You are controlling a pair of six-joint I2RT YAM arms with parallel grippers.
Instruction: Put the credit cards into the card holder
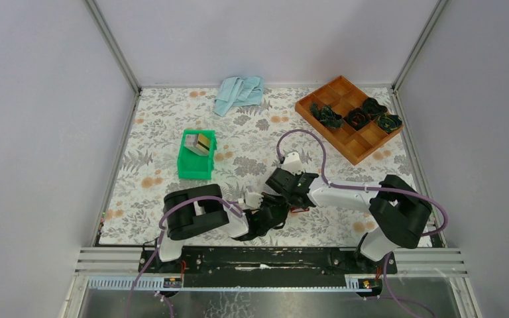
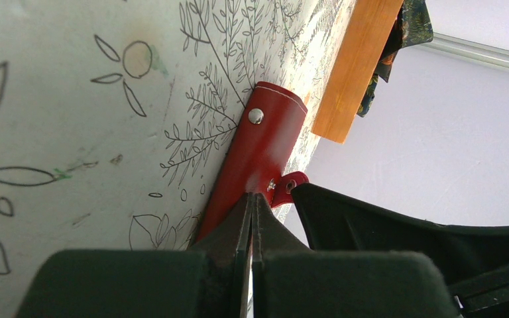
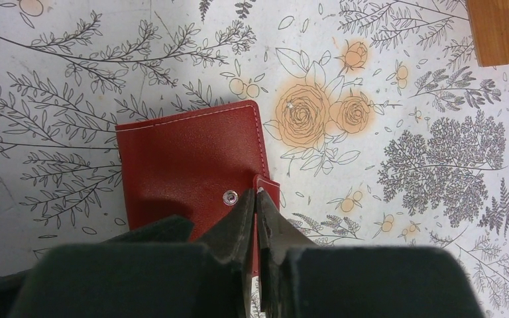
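The red leather card holder lies on the patterned table, mostly hidden under both arms in the top view. In the left wrist view its side and a snap tab show; my left gripper is shut at it, nothing seen between the fingertips. My right gripper is shut on the holder's small flap at its right edge, beside a metal snap. A stack of cards sits in the green tray at the left.
A wooden compartment tray with dark green fabric bundles stands at the back right, a light blue cloth at the back.
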